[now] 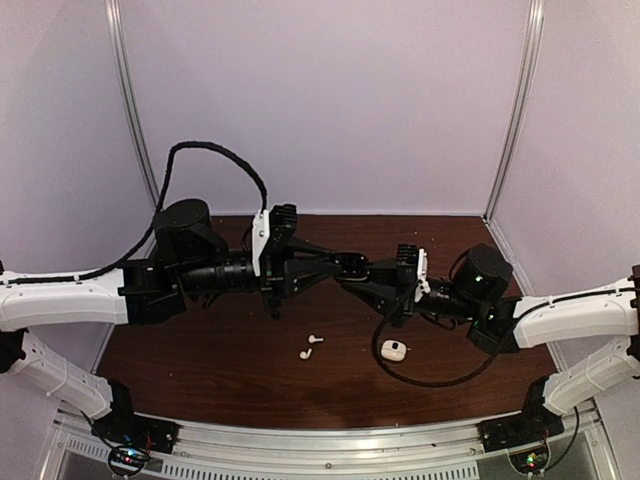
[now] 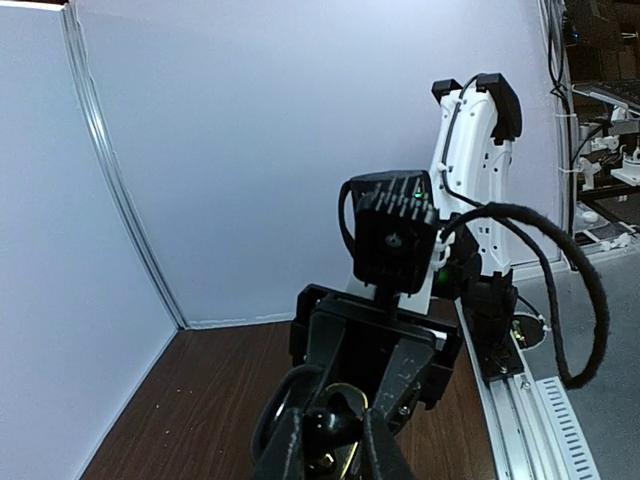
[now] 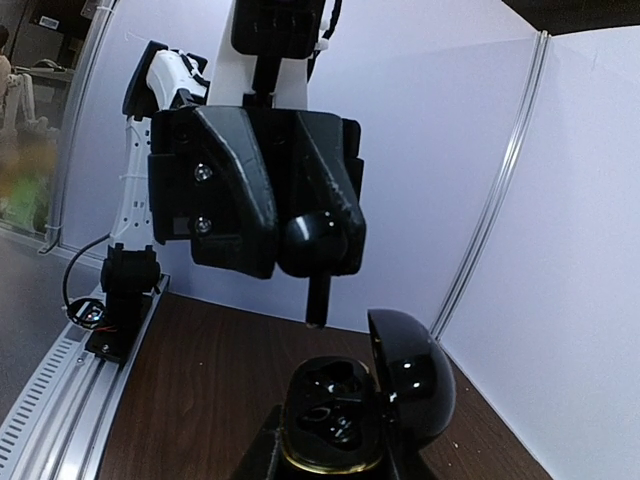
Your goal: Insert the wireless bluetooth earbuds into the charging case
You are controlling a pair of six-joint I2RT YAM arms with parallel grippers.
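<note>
In the right wrist view a glossy black charging case [image 3: 333, 410] stands open, its lid [image 3: 412, 375] raised on the right. My right gripper is shut on the case from below. Above it, my left gripper is shut on a black earbud [image 3: 316, 245], stem pointing down, apart from the case. That earbud [image 2: 332, 428] also shows between the fingertips in the left wrist view. From the top, the case [image 1: 352, 265] lies right at the left gripper's tips, and the earbud is hard to make out.
Two white earbuds [image 1: 306, 354] and a white case [image 1: 394, 350] lie on the brown table [image 1: 230, 370] below the arms. Pale walls enclose the back and sides. The table's front left is bare.
</note>
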